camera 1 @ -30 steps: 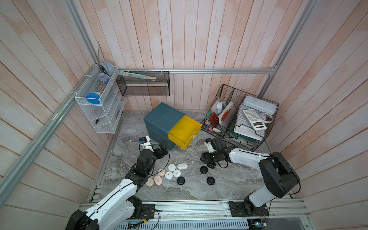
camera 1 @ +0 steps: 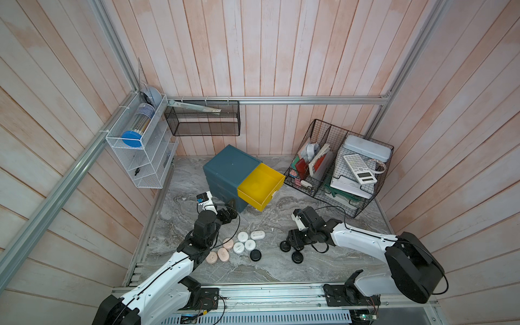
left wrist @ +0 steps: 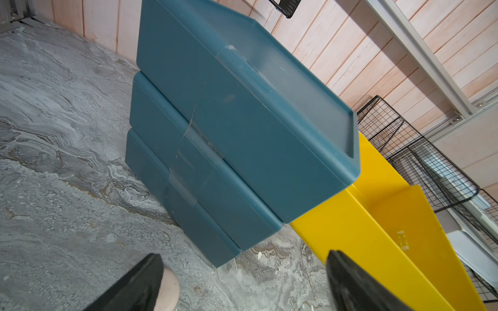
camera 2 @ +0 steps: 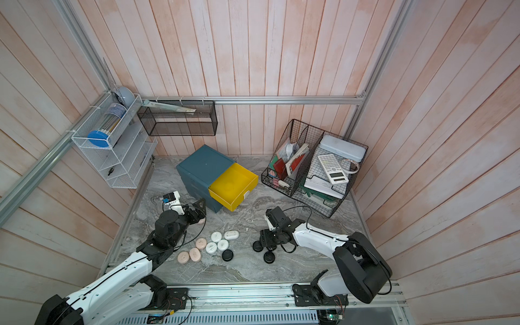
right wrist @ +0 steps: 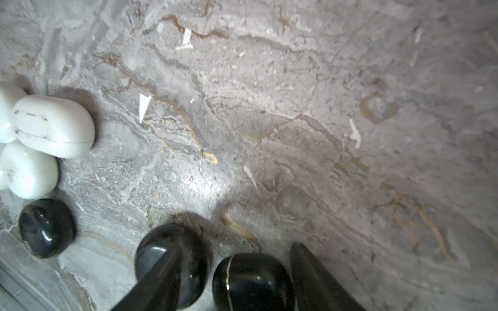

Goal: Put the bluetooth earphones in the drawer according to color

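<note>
The teal drawer unit [camera 1: 227,165] has its top yellow drawer [camera 1: 260,192] pulled out, empty. Pink [camera 1: 223,254], white [camera 1: 250,244] and black [camera 1: 255,255] earphone cases lie on the marble table. My left gripper stands open at the unit's front-left corner, nothing between its fingers. My right gripper is low over the right group of black cases, a glossy black case [right wrist: 254,285] between its part-open fingers; whether they touch it cannot be told.
Black wire baskets [camera 1: 352,195] stand at the back right. A white rack [camera 1: 146,178] and a black basket [camera 1: 203,124] hang at the back left. The table's centre right is fairly clear.
The right gripper has moved down and towards the front over the black cases, with the arm shifting right and forward. The left arm has not moved.
</note>
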